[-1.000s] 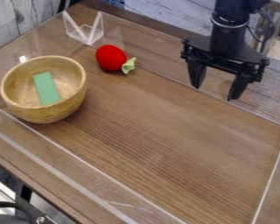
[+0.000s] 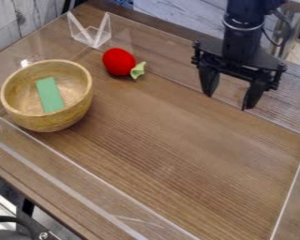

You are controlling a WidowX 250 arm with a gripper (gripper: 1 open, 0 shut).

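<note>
The black gripper (image 2: 232, 86) hangs over the back right of the wooden table, its two fingers spread apart with nothing visible between them. To its left lies a red object with a pale green tip (image 2: 120, 62). At the left a wooden bowl (image 2: 67, 116) holds a green block (image 2: 50, 96).
A clear plastic holder (image 2: 90, 28) stands at the back left beside the wall. The middle and front of the wooden table (image 2: 178, 169) are bare. A dark curved item (image 2: 25, 223) shows at the bottom left corner.
</note>
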